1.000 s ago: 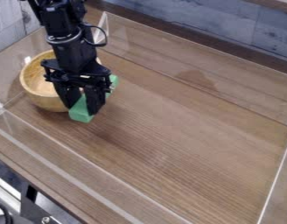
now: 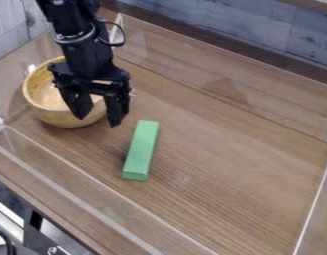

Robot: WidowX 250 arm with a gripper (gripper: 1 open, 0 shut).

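Note:
The black robot arm reaches down from the top left, its gripper point(image 2: 99, 113) open over the round wooden bowl point(image 2: 53, 97) at the left, with nothing seen between its fingers. A green rectangular block point(image 2: 141, 149) lies on the wooden table to the right of and nearer than the gripper, apart from it and outside the bowl.
The wooden table point(image 2: 233, 169) is otherwise clear to the right and front. A pale grey wall point(image 2: 259, 40) runs along the back right. A dark object sits at the lower left edge.
About a second ago the green block was at the gripper by the bowl; now it lies on the table, apart from it. The gripper has since shifted slightly right.

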